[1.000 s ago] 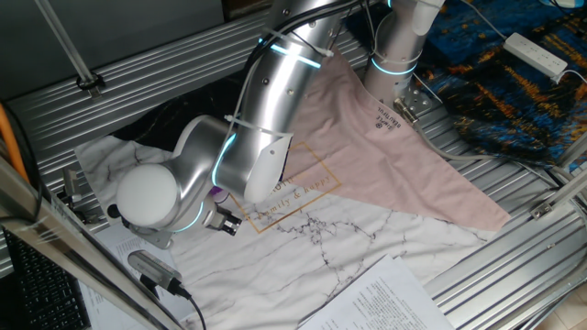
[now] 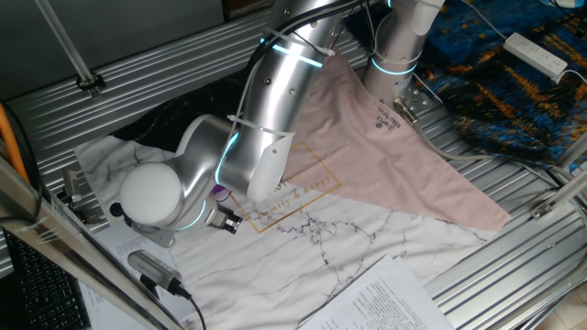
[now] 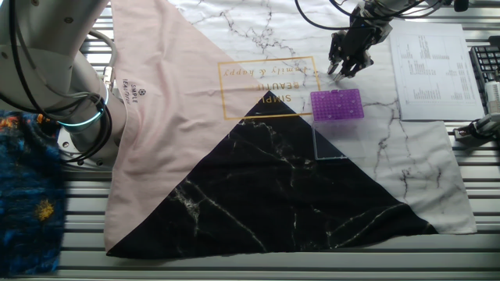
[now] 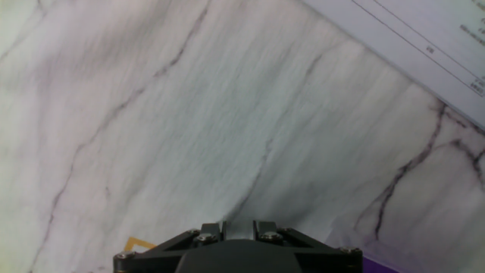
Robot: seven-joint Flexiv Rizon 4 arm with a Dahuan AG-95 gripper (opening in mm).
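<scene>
My gripper hangs over the white marbled part of the cloth, its fingers a little apart with only cloth showing between them. In exterior view 2 the gripper (image 3: 336, 72) is just beyond a purple gridded box (image 3: 337, 105), near its upper edge and apart from it as far as I can tell. A clear, see-through tray or lid (image 3: 331, 154) extends from the box over the black part of the cloth. Only a corner of the purple box (image 4: 377, 266) shows in the wrist view, at bottom right. The arm mostly hides it in exterior view 1.
Printed sheets lie on the cloth (image 2: 376, 298) and at the right (image 3: 437, 70). A grey device with a cable (image 2: 154, 269) and a keyboard (image 2: 37, 284) stand near the metal post. The pink cloth (image 3: 164, 101) is clear.
</scene>
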